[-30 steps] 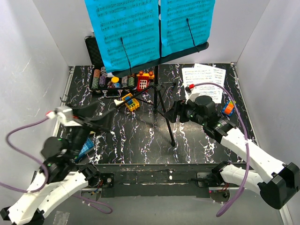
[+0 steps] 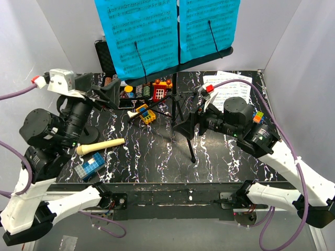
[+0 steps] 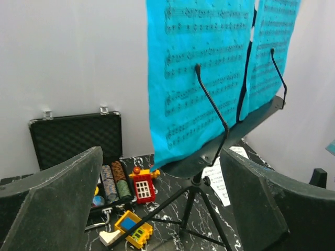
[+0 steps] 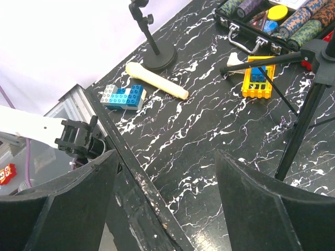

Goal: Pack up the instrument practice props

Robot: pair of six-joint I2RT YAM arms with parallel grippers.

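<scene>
A music stand holds blue sheet music; its tripod stands mid-table. My left gripper is raised left of the stand, open, facing the sheets in the left wrist view. My right gripper is open near the tripod, with nothing between its fingers. An open black case holds rolled items at the back. A cream baton-like prop lies at the left, beside blue bricks.
Toy pieces, red and yellow, lie around the tripod. White sheets lie back right. A small black stand is at left. The front middle of the table is fairly clear.
My left arm has risen and swung leftward in the top view. My right arm has risen and shifted toward the front and left. The table's objects look unchanged.
</scene>
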